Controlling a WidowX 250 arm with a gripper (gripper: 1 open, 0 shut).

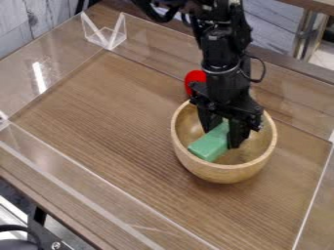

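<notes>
The black gripper (225, 122) reaches down from the top into a wooden bowl (222, 171) at the right of the table. A green block (208, 145) lies tilted in the bowl beneath the fingertips. The gripper appears shut on the block, though the fingertips partly hide where they meet it.
A red object (194, 80) sits just behind the bowl, partly hidden by the arm. A clear plastic V-shaped item (104, 31) stands at the back left. The left and middle of the wooden table (92, 137) are clear.
</notes>
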